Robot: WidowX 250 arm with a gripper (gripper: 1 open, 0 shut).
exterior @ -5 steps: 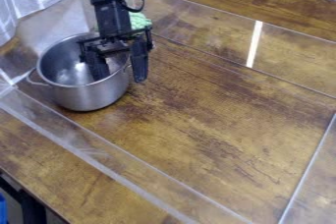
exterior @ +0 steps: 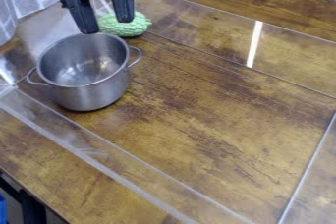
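A steel pot (exterior: 84, 85) with two side handles stands at the left of the wooden table. My black gripper (exterior: 105, 14) hangs above the pot's back rim at the top left, open, its two fingers well apart with nothing visible between them. A pale green textured object (exterior: 129, 26) lies behind the pot, partly behind the gripper.
Clear strips or panels (exterior: 256, 41) border the wooden work area at back, front and right. The middle and right of the table (exterior: 223, 120) are free. A whitish translucent sheet is at the back left.
My gripper has risen up and out of the pot, moving a little left. The pot looks to stand about where it was.
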